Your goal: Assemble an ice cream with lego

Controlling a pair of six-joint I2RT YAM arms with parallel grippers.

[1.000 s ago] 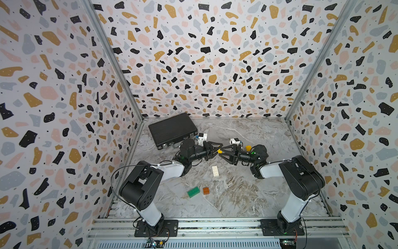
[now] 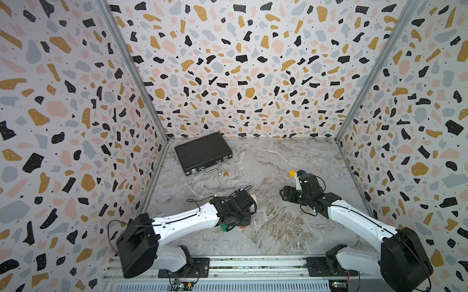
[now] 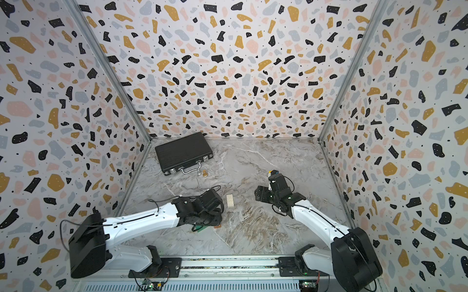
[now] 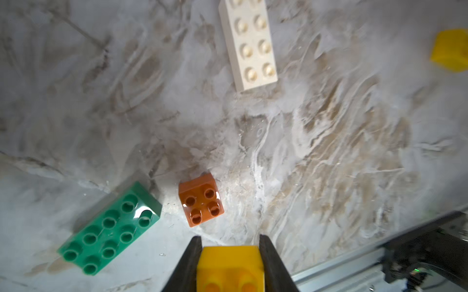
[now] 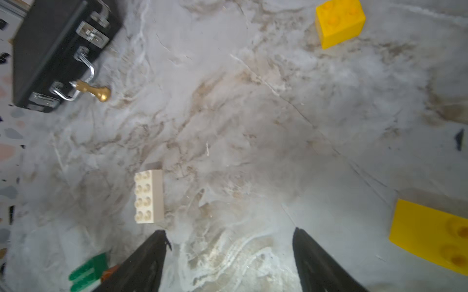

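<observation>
My left gripper is shut on a yellow brick (image 4: 230, 272). Below it on the table, an orange-brown 2x2 brick (image 4: 201, 200) lies beside a longer green brick (image 4: 111, 228); the two are apart. Farther off is a long white brick, also at the left of the right wrist view. My right gripper stands open and empty, pointing down over bare table. One yellow brick (image 5: 340, 22) sits at the upper right of the right wrist view, another yellow brick (image 5: 433, 236) at its right edge. The left arm largely covers the green and orange bricks from above.
A closed black case (image 2: 203, 153) lies at the back left, with a small gold chess piece (image 5: 93, 90) by its handle. Free marble table (image 2: 273, 233) lies between the two arms and at the back.
Earlier both grippers met at the yellow brick in mid-table. They have parted: the left carried the brick toward the front, above the green and orange bricks; the right drew back and now points down.
</observation>
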